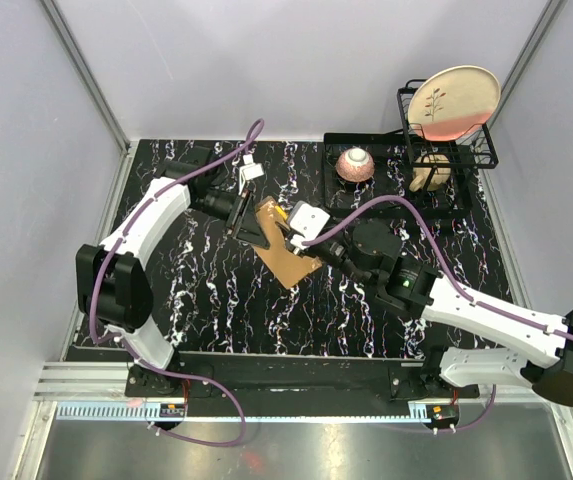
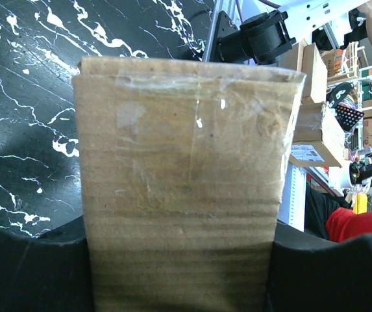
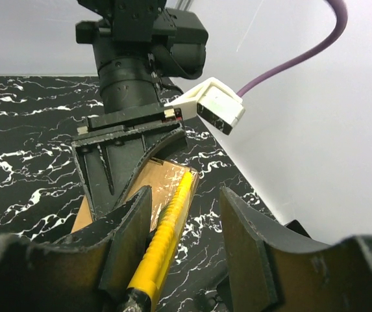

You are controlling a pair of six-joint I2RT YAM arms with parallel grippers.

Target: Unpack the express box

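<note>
A small brown cardboard box (image 1: 288,264) is held tilted over the table by my left gripper (image 1: 254,228), which is shut on it. In the left wrist view the box (image 2: 186,175) fills the space between the dark fingers, with clear tape across its upper part. My right gripper is shut on a slim yellow cutter-like tool (image 3: 163,244). The tool's far end overlaps the box's edge in the right wrist view; whether they touch, I cannot tell. From above, the right gripper mostly hides the yellow tool (image 1: 280,212).
At the back right stands a black dish rack (image 1: 453,158) with a plate (image 1: 454,103) and a bowl (image 1: 355,165). Both grippers are close together over the box. The marble table (image 1: 206,310) is clear at front left.
</note>
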